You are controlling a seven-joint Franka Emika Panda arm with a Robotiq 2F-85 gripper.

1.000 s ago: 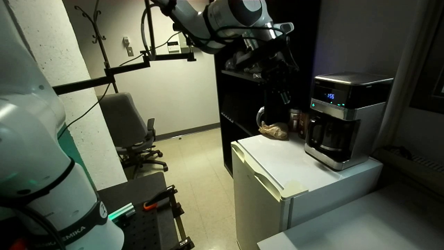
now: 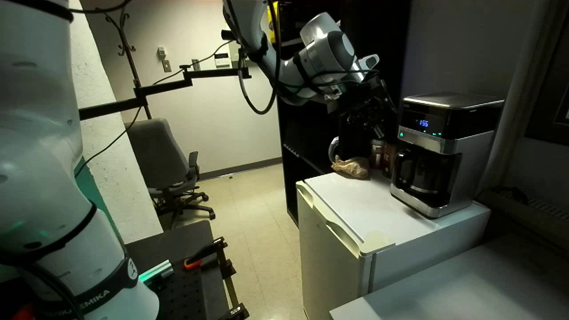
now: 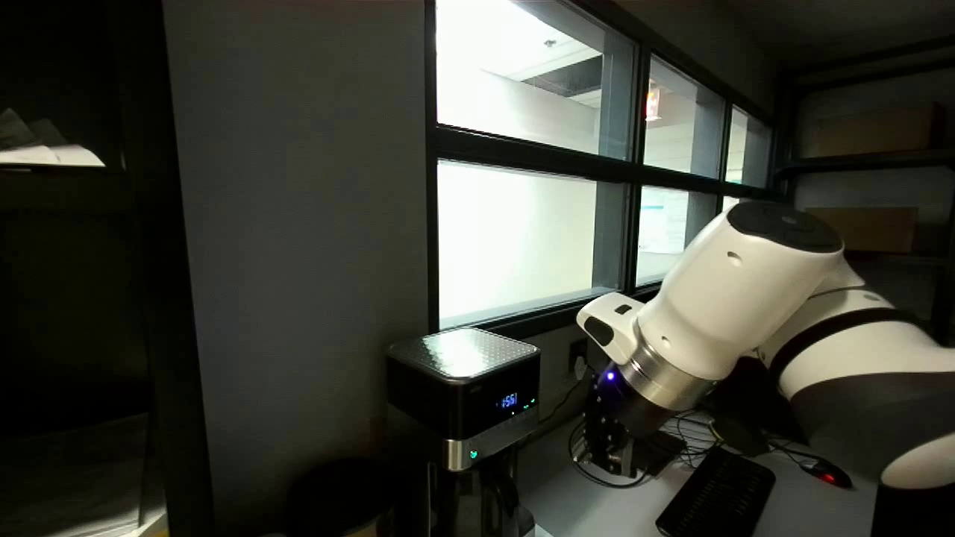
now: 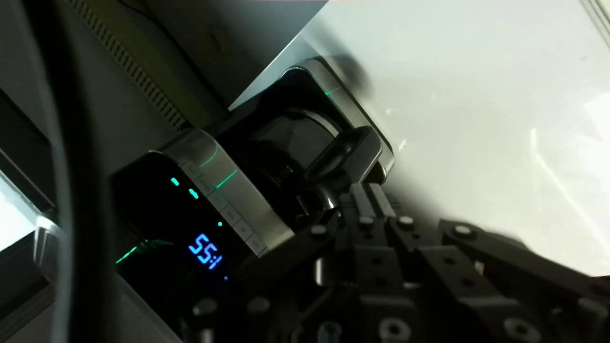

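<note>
A black and silver coffee maker [image 2: 452, 120] stands upright on a white fridge top [image 2: 352, 205], its blue clock and green lights lit. Its dark glass carafe [image 2: 424, 173] sits inside the base, the black handle [image 4: 346, 157] facing outward. My gripper [image 2: 378, 131] is above the fridge top, to the left of the coffee maker in exterior view 1. In the wrist view the shut fingertips [image 4: 364, 200] overlap the lower end of the handle in the picture; exterior view 1 shows them apart from it. Nothing shows between the fingers.
A crumpled brown bag [image 2: 352, 167], a can [image 2: 377, 154] and a partly hidden dark container with a grey handle [image 2: 333, 149] stand at the fridge's back edge. The front of the fridge top is clear. A dark shelf [image 2: 306, 144] rises behind.
My arm has reached farther right, bringing the gripper slightly toward the coffee maker. The gripper's tilt has changed a little. Coffee maker, bag and can have stayed put.
</note>
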